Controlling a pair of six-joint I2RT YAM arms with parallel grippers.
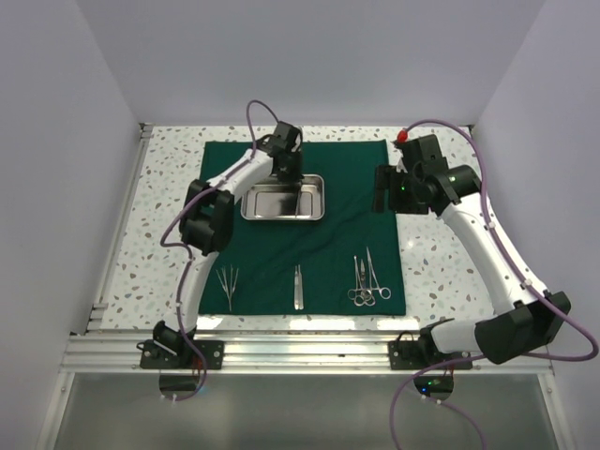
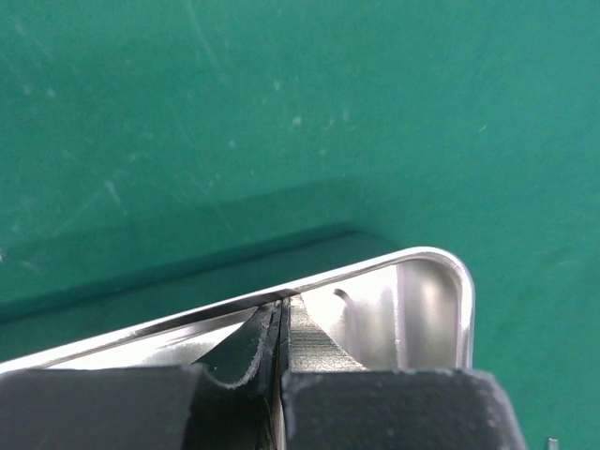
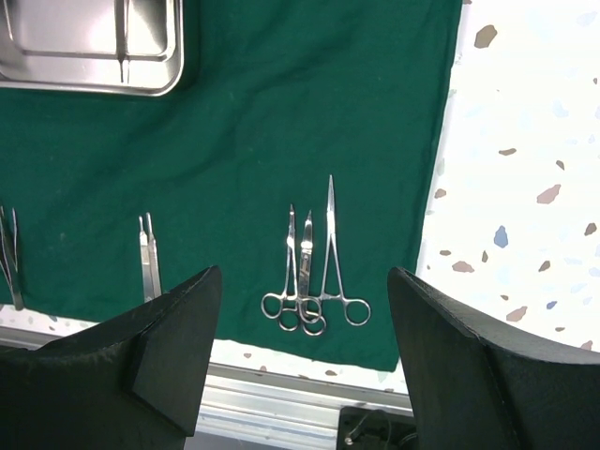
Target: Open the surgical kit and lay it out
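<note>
The metal tray point(image 1: 246, 208) lies on the green drape, with a slim dark tool point(image 3: 122, 42) inside it. My left gripper point(image 1: 300, 183) is over the tray. In the left wrist view its fingers point(image 2: 312, 342) are shut, their tips against the tray's rim point(image 2: 187, 316); whether any metal is pinched between them does not show. On the drape lie tweezers point(image 1: 228, 284), two slim instruments point(image 1: 298, 289) side by side, and a group of ring-handled instruments point(image 1: 365, 286). High over the drape's right edge, my right gripper stands part open and empty.
The green drape point(image 1: 328, 253) is bare between the tray and the laid-out instruments. Speckled tabletop point(image 1: 441, 272) is clear to the right. A metal rail point(image 1: 309, 349) runs along the front edge.
</note>
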